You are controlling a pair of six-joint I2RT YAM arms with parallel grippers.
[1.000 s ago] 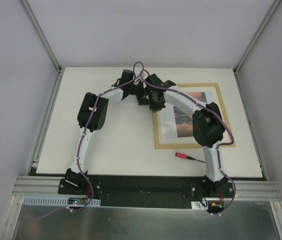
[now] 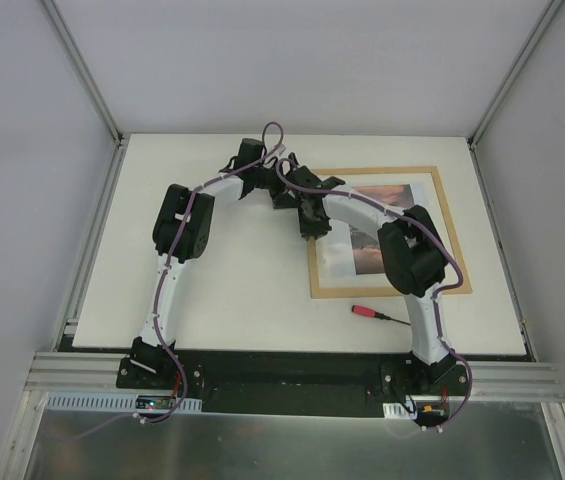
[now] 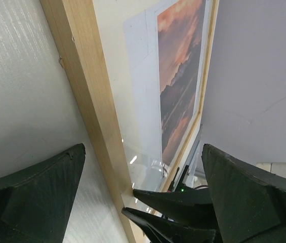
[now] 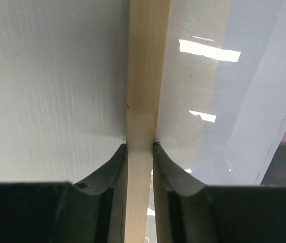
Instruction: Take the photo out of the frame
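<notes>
The wooden photo frame [image 2: 316, 280] lies flat on the table's right half. Inside it is the sunset photo [image 2: 369, 254], with a pale border and a clear, shiny sheet over it. My right gripper is astride the frame's left bar [image 4: 145, 76], one fingertip along each side; whether they press on the wood does not show. Farther back, my left gripper stands open, its fingers wide apart with the same bar [image 3: 94, 91] running between them in view. From above, my arms cover the frame's far left corner.
A red-handled screwdriver [image 2: 367, 312] lies in front of the frame's near edge. The two grippers are close together at the left bar. On the left, the white table [image 2: 192, 300] is bare.
My right gripper has moved slightly toward the front along the left bar. The left arm has barely shifted. Frame, photo and screwdriver lie as before.
</notes>
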